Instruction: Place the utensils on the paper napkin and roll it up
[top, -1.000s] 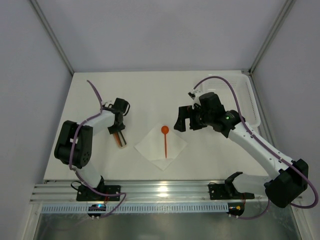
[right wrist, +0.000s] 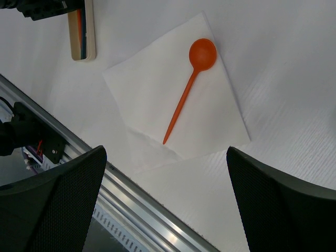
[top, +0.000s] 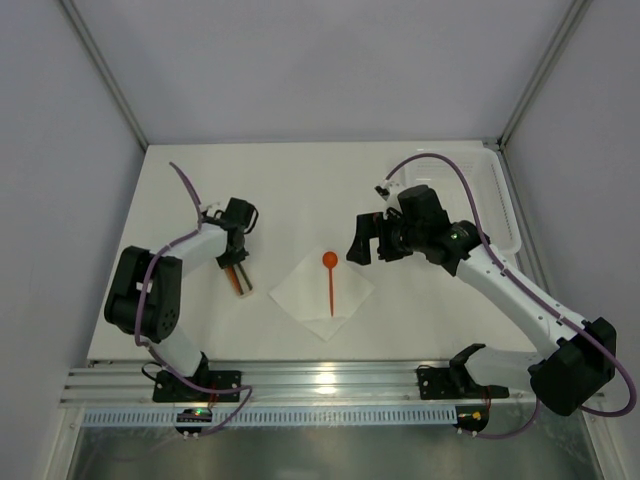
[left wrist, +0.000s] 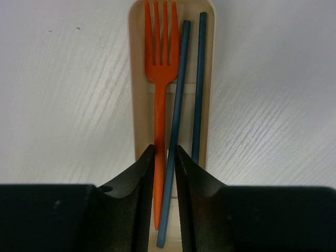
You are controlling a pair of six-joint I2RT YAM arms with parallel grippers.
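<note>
An orange spoon (top: 330, 262) lies on the white paper napkin (top: 300, 292), seen in the top and right wrist views. A narrow beige case (left wrist: 140, 115) holds an orange fork (left wrist: 160, 73) and two dark blue sticks (left wrist: 198, 86). My left gripper is down in the case, its fingertips close around the fork handle and one stick, part open; whether it grips them cannot be told. My right gripper hangs open above the table beside the napkin, nothing between its fingers.
A white plastic basket (top: 485, 190) stands at the back right, partly behind the right arm. The back left and back middle of the table are clear, as is the front right.
My left arm has shifted very slightly at the case since about a second ago. The right arm, the napkin and the spoon look unchanged.
</note>
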